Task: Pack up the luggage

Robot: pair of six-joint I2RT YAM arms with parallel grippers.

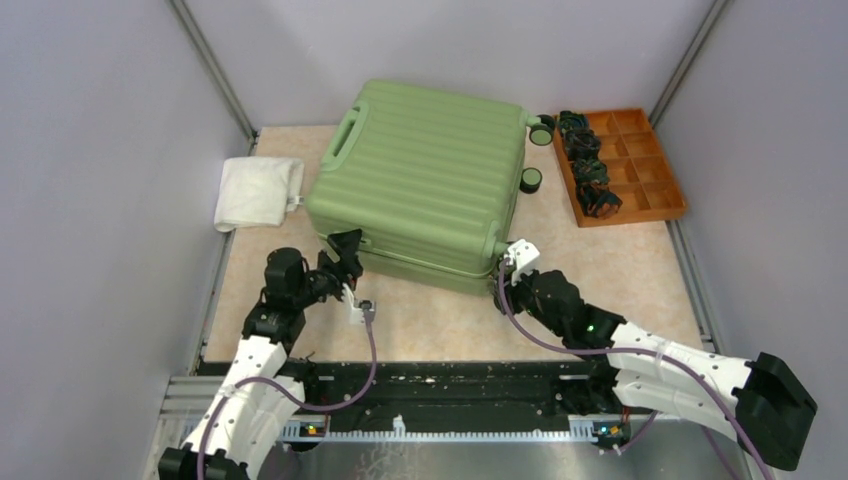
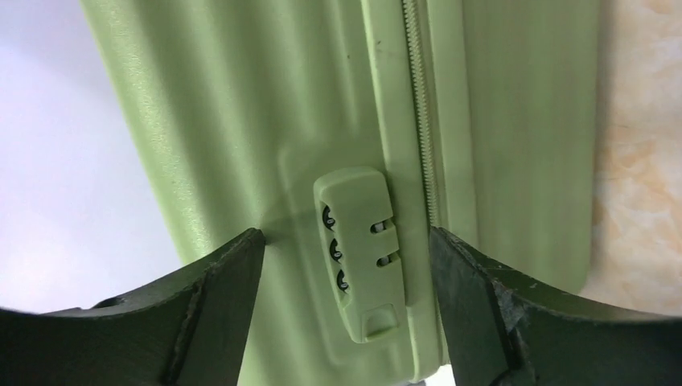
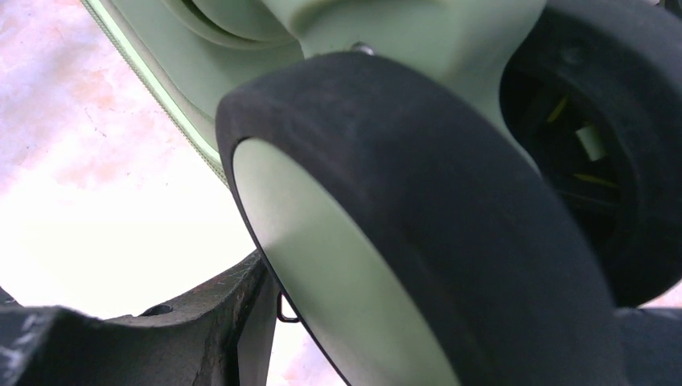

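Observation:
A closed green suitcase [image 1: 420, 180] lies on the tan table. My left gripper is open at its near side, fingers either side of the combination lock [image 2: 359, 265] beside the zipper. At the near right corner my right gripper [image 1: 505, 280] is up against a wheel [image 3: 338, 241]; the wheel covers much of the space between the fingers, so how far they stand apart is hard to tell.
A folded white towel [image 1: 255, 190] lies left of the suitcase. A wooden compartment tray [image 1: 645, 165] with several dark bundled items stands at the back right. The table's front strip is mostly clear.

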